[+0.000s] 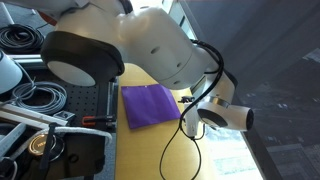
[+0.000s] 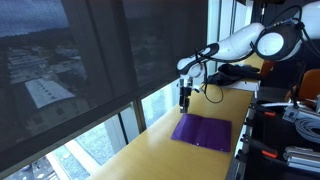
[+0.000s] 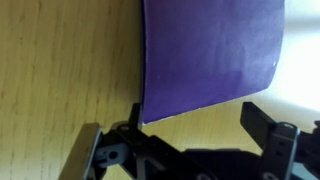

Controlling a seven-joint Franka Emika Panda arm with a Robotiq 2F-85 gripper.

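A flat purple sheet, perhaps cloth or a folder (image 2: pixel 208 133), lies on the wooden table; a crease runs across it in exterior view 2. In the wrist view the purple sheet (image 3: pixel 205 55) fills the upper middle and right, its near edge just ahead of my gripper. The fingers stand wide apart with nothing held between them. Exterior view 2 has my gripper (image 2: pixel 185 100) pointing down, above the table by the sheet's far left corner. From exterior view 1 the sheet (image 1: pixel 148 106) shows beyond the arm, which partly hides the gripper.
Bare table (image 2: pixel 130 155) stretches left of and in front of the sheet. A black perforated panel (image 1: pixel 82 100) with coiled cables (image 1: pixel 40 97) borders the table. Dark blinds (image 2: pixel 75 70) and a window line the far side. A loose cable hangs from the arm.
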